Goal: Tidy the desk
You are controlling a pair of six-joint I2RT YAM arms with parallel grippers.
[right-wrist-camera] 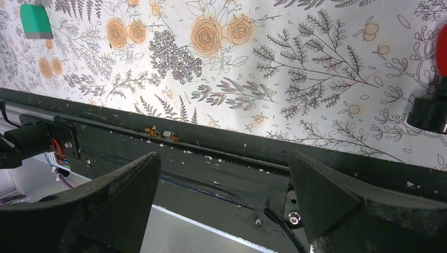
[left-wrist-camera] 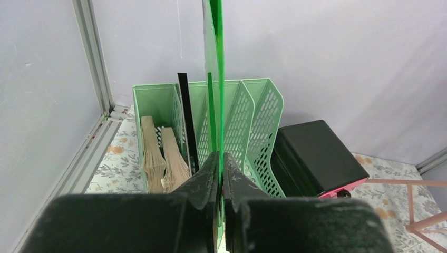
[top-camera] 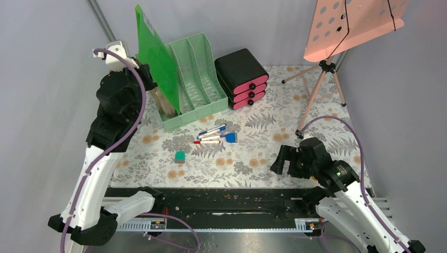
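Observation:
A thin bright green folder [top-camera: 159, 63] is upright on edge above the pale green file rack [top-camera: 182, 120]. My left gripper is shut on the folder, which appears edge-on in the left wrist view. Behind it the rack's compartments hold brown paper items [left-wrist-camera: 153, 155] on the left and a black upright item [left-wrist-camera: 187, 121]. My right gripper [top-camera: 279, 161] hangs open near the front right of the desk, empty. Several markers [top-camera: 211, 132] and a blue-headed brush [top-camera: 231, 137] lie mid-desk, with a small green eraser [top-camera: 180, 157] at front left.
A black drawer box [top-camera: 241, 71] with pink fronts stands against the rack's right side. The pink tripod stand [top-camera: 315, 95] occupies the back right. Near the right gripper lies a red and black object [right-wrist-camera: 429, 110]. Desk space between the markers and the right gripper is free.

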